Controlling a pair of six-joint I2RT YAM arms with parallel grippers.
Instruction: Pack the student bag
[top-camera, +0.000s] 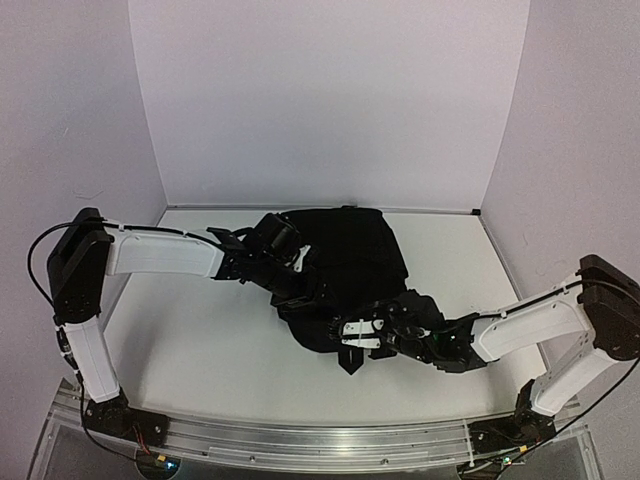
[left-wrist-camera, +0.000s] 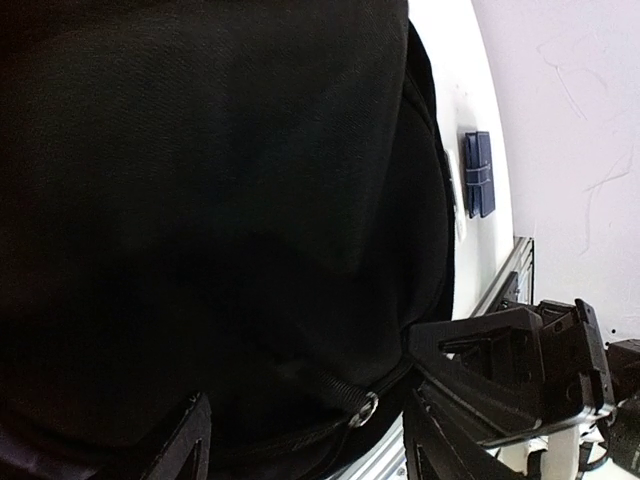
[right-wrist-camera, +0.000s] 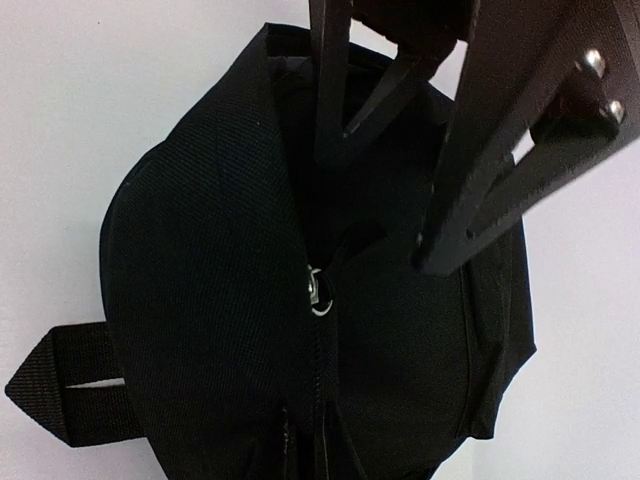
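The black student bag lies on the white table, its strap loop toward the front. In the right wrist view its zip slider sits at the lower end of a gap in the cloth, and the seam below it is closed. My left gripper is over the bag; its fingers stand apart with nothing seen between them. At the bag's front, my right gripper has its fingers close together on the zip seam, pinching the bag. In the left wrist view the slider's ring is between the two grippers.
In the left wrist view a dark blue wallet-like item and a thin white item lie right of the bag. From above, the right arm hides them. Bare table shows left of the bag.
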